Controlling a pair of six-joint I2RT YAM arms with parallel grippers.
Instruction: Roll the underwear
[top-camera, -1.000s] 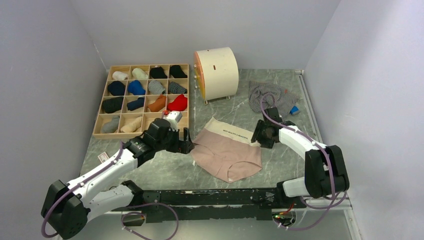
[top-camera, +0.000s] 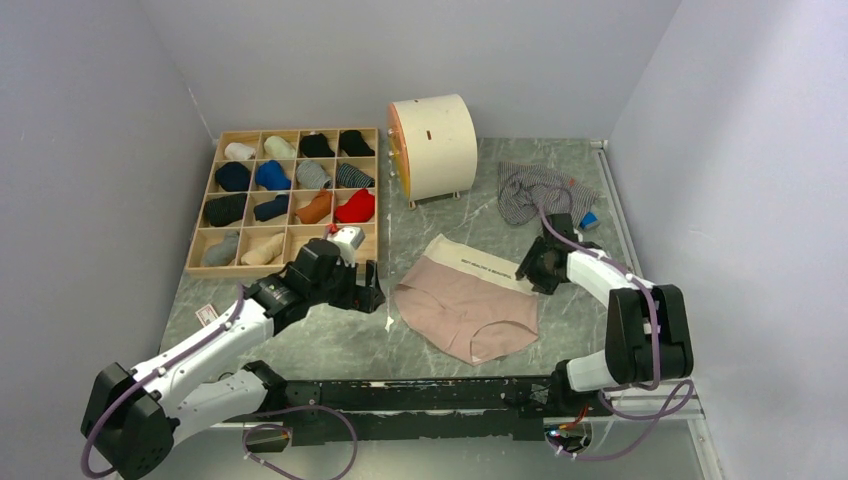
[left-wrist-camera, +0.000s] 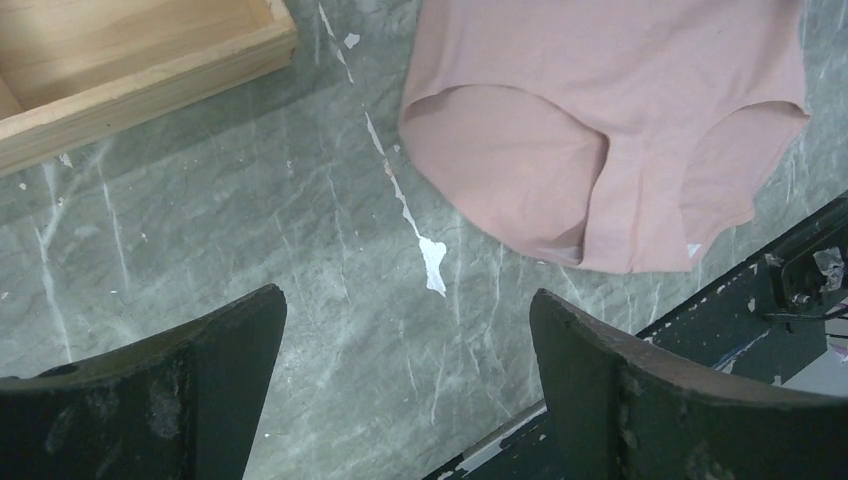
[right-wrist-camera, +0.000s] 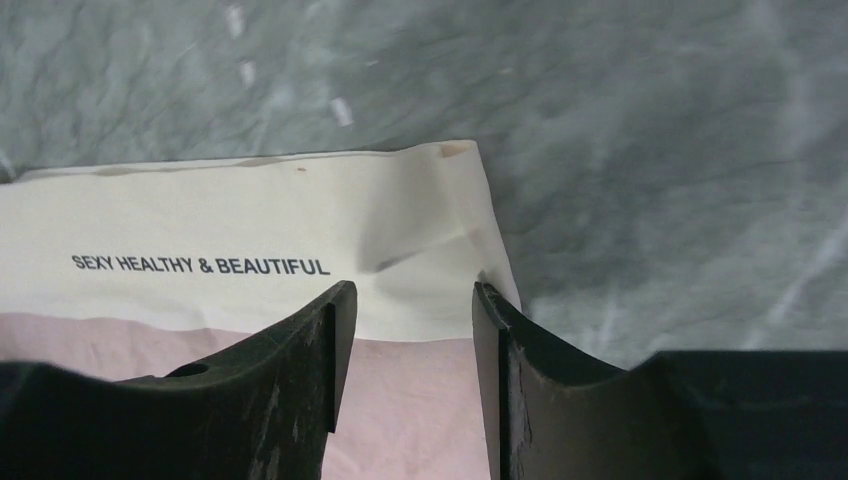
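Pink underwear (top-camera: 460, 315) with a cream printed waistband (right-wrist-camera: 200, 240) lies flat on the marble surface. My right gripper (top-camera: 530, 268) is at the waistband's right end, fingers part open; in the right wrist view a corner of the band is creased just beyond its fingertips, and I cannot tell if they touch it. My left gripper (top-camera: 367, 282) stands open left of the underwear, beside the wooden organiser, with only bare surface between its fingers in the left wrist view.
A wooden grid box (top-camera: 288, 234) of rolled garments fills the back left. A cream drum (top-camera: 440, 148) stands at the back. A striped grey cloth (top-camera: 530, 190) and a small blue object (top-camera: 589, 220) lie at the back right. Walls enclose the sides.
My right gripper has moved to the right, and the underwear has shifted right with it, its waistband end now nearer the right side. The left arm is nearly still.
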